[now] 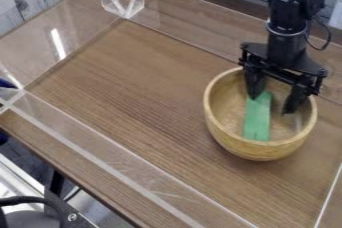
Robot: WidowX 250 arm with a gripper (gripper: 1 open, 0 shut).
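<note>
A tan wooden bowl [237, 143] sits on the wooden table at the right. A green block [258, 121] lies inside it, flat on the bowl's bottom, its long side running front to back. The black robot gripper [278, 94] hangs from above, its open fingers reaching down into the bowl on either side of the block's far end, close to it; whether they touch it is unclear.
The wooden tabletop [134, 92] is largely clear to the left. Clear raised walls run along its edges. A transparent angular piece [122, 0] stands near the back left. A black cable and metal part occupy the bottom left corner.
</note>
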